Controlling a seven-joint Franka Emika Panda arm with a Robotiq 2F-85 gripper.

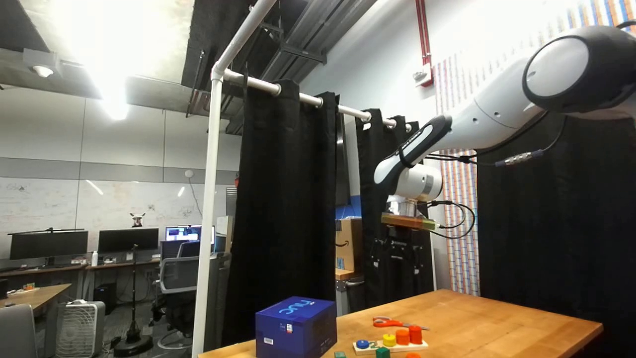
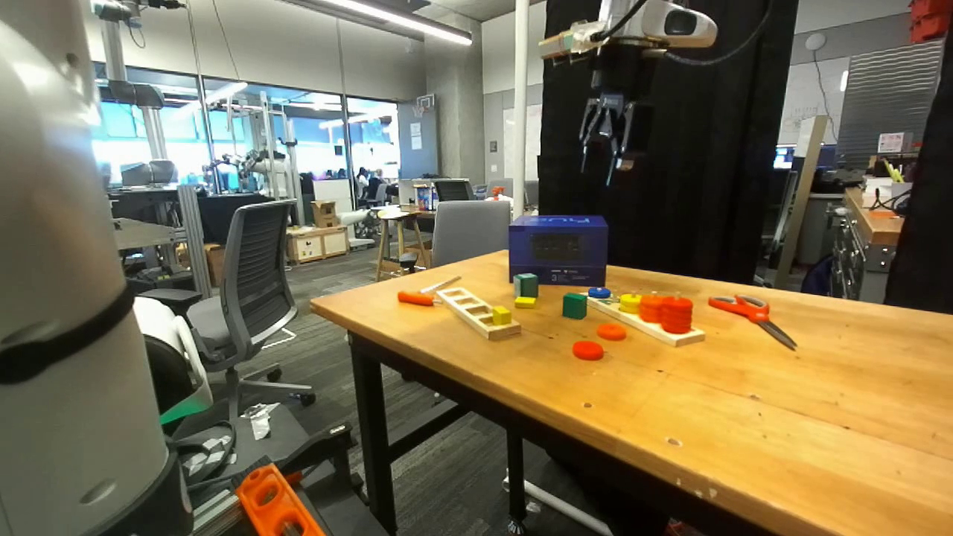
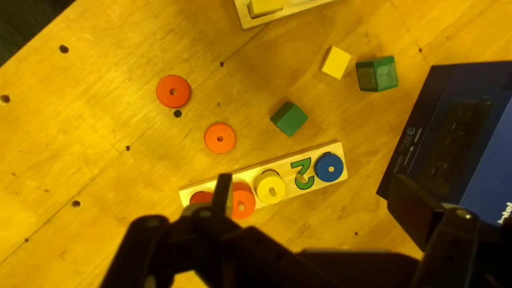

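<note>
My gripper (image 2: pixel 600 168) hangs open above the table in exterior view 2, nothing between its fingers. In the wrist view its two dark fingers stand wide apart over a wooden peg board (image 3: pixel 307 161). That board carries a blue disc (image 3: pixel 329 167), a yellow stack (image 3: pixel 270 188) and orange stacks (image 3: pixel 243 201); one finger partly covers the orange end. Two loose orange discs, one (image 3: pixel 173 91) farther from the board and one (image 3: pixel 219 137) nearer, lie flat on the table. A green block (image 3: pixel 289 119), a yellow block (image 3: pixel 336 62) and another green block (image 3: pixel 377 74) sit beyond the board.
A blue box (image 2: pixel 558 250) stands at the table's far edge. Orange-handled scissors (image 2: pixel 743 308) lie beside the peg board. A wooden ladder-like frame (image 2: pixel 473 311) holds a yellow block, and an orange-handled tool (image 2: pixel 416 298) rests near it. Much of the near tabletop (image 2: pixel 804 420) is bare.
</note>
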